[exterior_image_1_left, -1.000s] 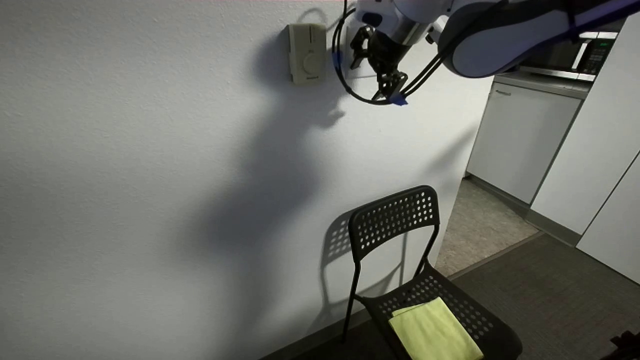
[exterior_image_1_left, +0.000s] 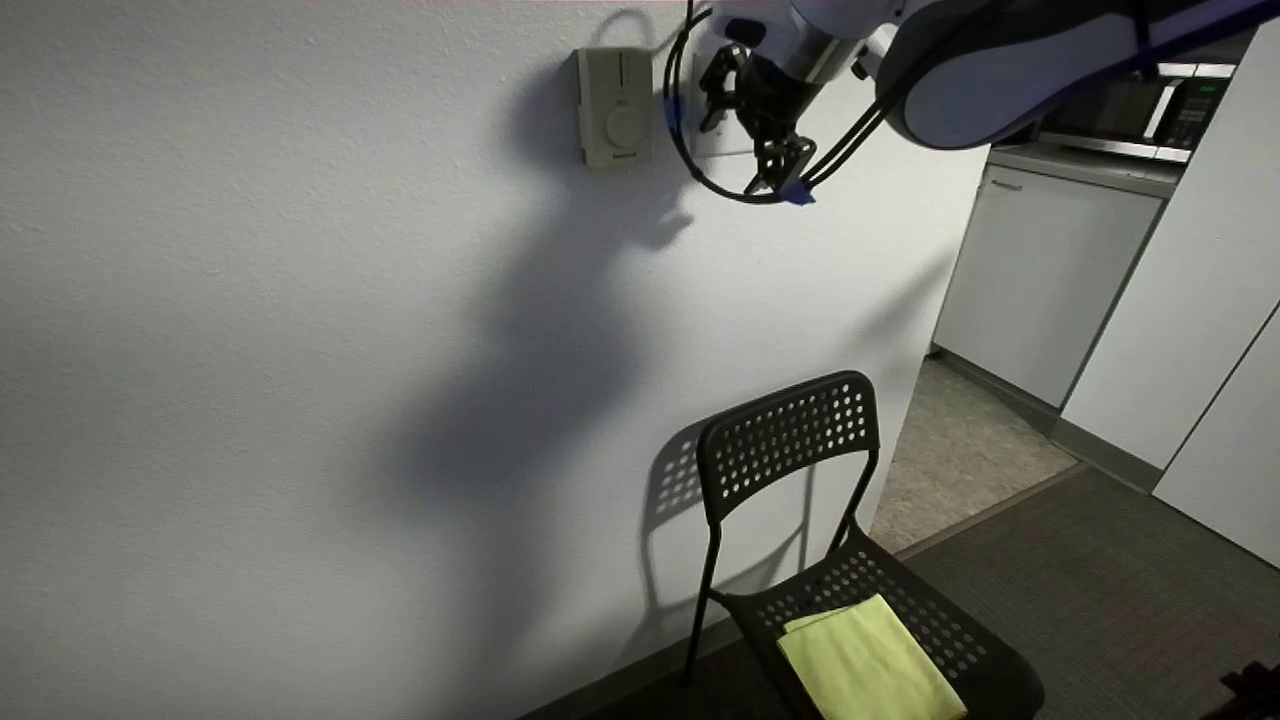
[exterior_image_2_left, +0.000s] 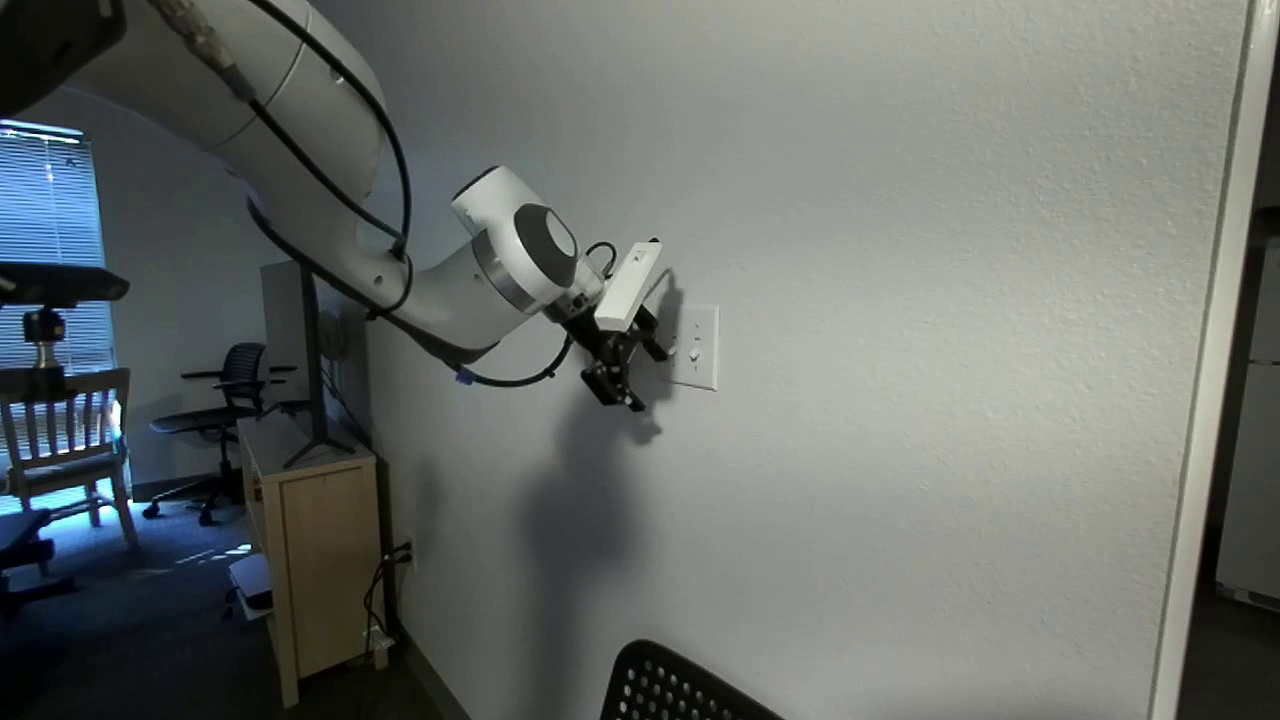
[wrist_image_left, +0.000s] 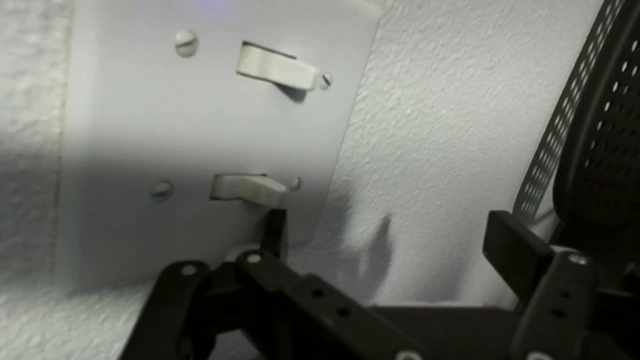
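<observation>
A white plate with two light switches (exterior_image_2_left: 698, 326) is fixed to the wall. Filling the left of the wrist view, the plate (wrist_image_left: 180, 114) carries an upper toggle (wrist_image_left: 277, 67) and a lower toggle (wrist_image_left: 249, 189), both tilted toward the right of that view. My gripper stands open, its fingers wide apart with nothing between them. One fingertip (wrist_image_left: 276, 228) is right beside the lower toggle's end; whether they touch, I cannot tell. The other fingertip (wrist_image_left: 516, 252) is off to the right, past the plate. From the side, the gripper (exterior_image_2_left: 648, 366) is close to the wall at the plate's left.
A thermostat (exterior_image_1_left: 615, 106) is mounted on the wall close to the gripper. Below stands a black perforated chair (exterior_image_1_left: 786, 438) with a folded yellow cloth (exterior_image_1_left: 873, 660) on its seat. A wooden cabinet (exterior_image_2_left: 330, 570) stands along the wall. The wall right of the switches is bare.
The arm and gripper have risen very slightly in exterior view 1, and their shadow on the wall has shifted a little. The chair and cloth are unchanged.
</observation>
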